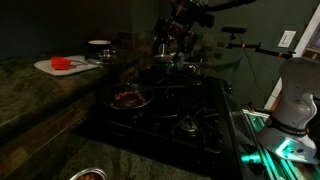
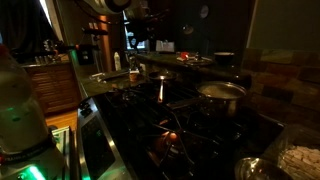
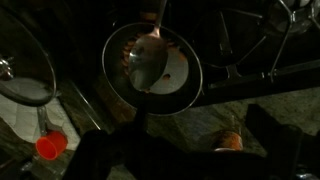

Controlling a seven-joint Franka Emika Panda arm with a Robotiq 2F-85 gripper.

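Observation:
My gripper is open, its dark fingers set wide apart at the bottom of the wrist view with nothing between them. In exterior view 1 the gripper [image 1: 178, 42] hangs high above the back of the stove. A dark round pan [image 3: 107, 62] shows in the wrist view, with reddish-brown bits in it. Over the pan is a metal spoon [image 3: 148, 62], its handle running to the top edge; whether it touches the pan I cannot tell. The pan [image 1: 128, 97] sits at the stove's left side in exterior view 1.
A red utensil [image 1: 62, 63] lies on a white tray [image 1: 50, 70] on the raised counter. The wrist view has a glass lid [image 3: 22, 65] at left. A metal bowl [image 1: 88, 174] stands near the front. Bare burner grates [image 1: 190, 124] cover the stove's right part.

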